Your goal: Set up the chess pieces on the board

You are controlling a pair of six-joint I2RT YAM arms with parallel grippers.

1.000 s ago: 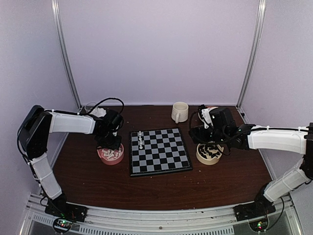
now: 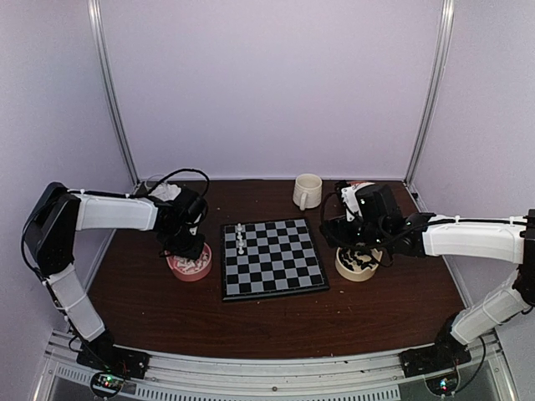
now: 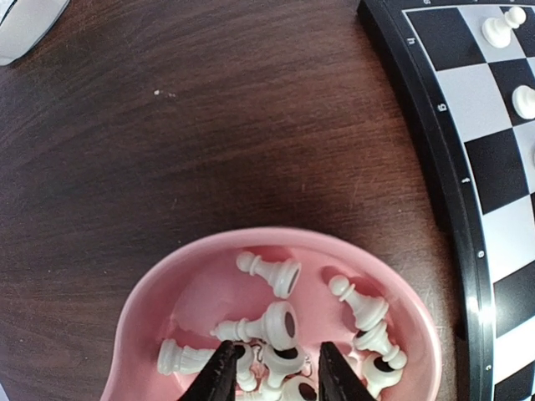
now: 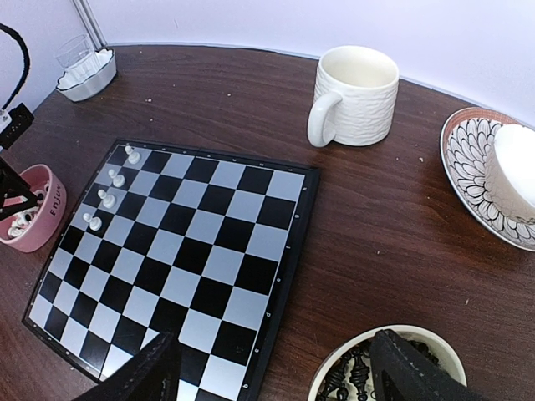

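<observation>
The chessboard (image 2: pixel 276 271) lies mid-table with several white pieces upright along its left side, among them a white pawn (image 4: pixel 107 200). My left gripper is part open over the pink bowl (image 3: pixel 196 251) of loose white pieces, its fingertips near the pieces; whether it touches one I cannot tell. My right gripper is part open over the cream bowl (image 4: pixel 435 342) of black pieces, right of the board.
A white mug (image 4: pixel 355 109) stands behind the board, with a patterned plate (image 4: pixel 468 209) to its right. A white dish (image 4: pixel 86 83) and a clear glass are at the back left. The front table is clear.
My left arm moved slightly in the pink bowl area. My right arm is nearly unchanged; the board's pieces stand the same.
</observation>
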